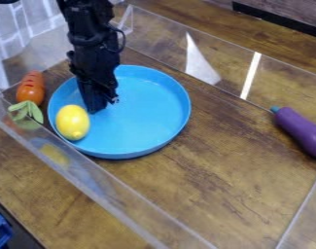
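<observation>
A blue bowl point(147, 126) sits on the wooden table, with a yellow egg-shaped object point(72, 123) at its left side. My black gripper point(92, 97) reaches down from the top over the bowl's upper left, above and behind the yellow object. Its fingertips are dark and small, so whether they are open or shut is unclear; nothing held shows.
An orange carrot point(30, 88) with green leaves lies left of the bowl. A purple eggplant point(300, 131) lies at the far right. Clear plastic walls cross the left and lower areas. The wood right of the bowl is bare.
</observation>
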